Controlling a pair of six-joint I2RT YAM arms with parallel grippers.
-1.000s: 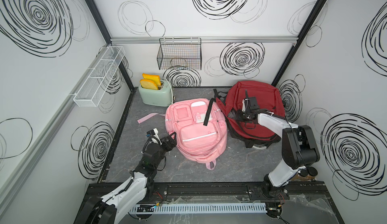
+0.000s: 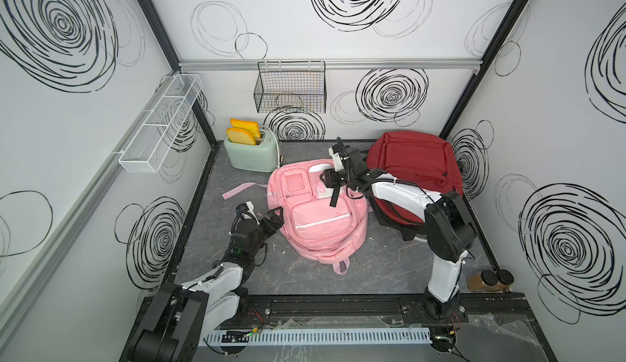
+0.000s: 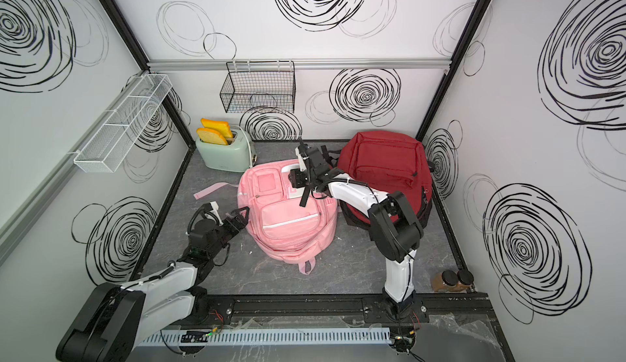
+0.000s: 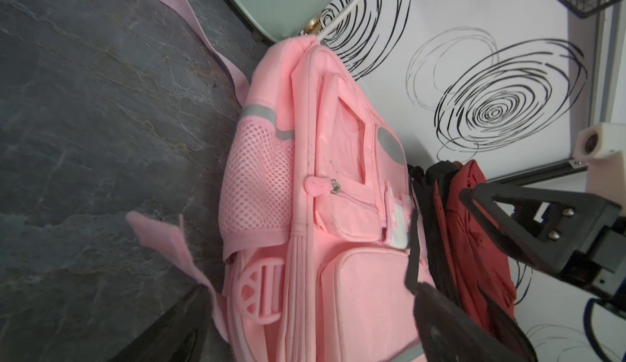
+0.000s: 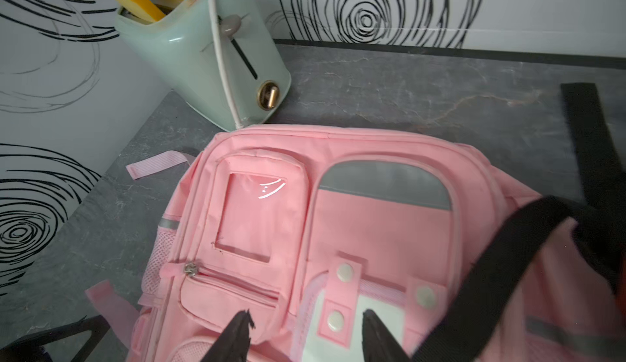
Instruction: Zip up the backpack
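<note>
A pink backpack (image 2: 313,225) lies flat in the middle of the floor, front pockets up, with a zipper puller (image 4: 318,186) on a small pocket and a black strap across its upper right. My left gripper (image 2: 274,218) stands open at its left edge, nothing between the fingers. My right gripper is open above the upper part of the backpack, over the small pockets and white patch, holding nothing.
A red backpack (image 2: 410,159) lies to the right, a mint toaster (image 2: 251,156) with yellow slices at the back left. Wire baskets hang on the back and left walls. Grey floor is clear at front and left.
My right arm has moved left from over the red backpack to above the pink one. The left arm has shifted slightly.
</note>
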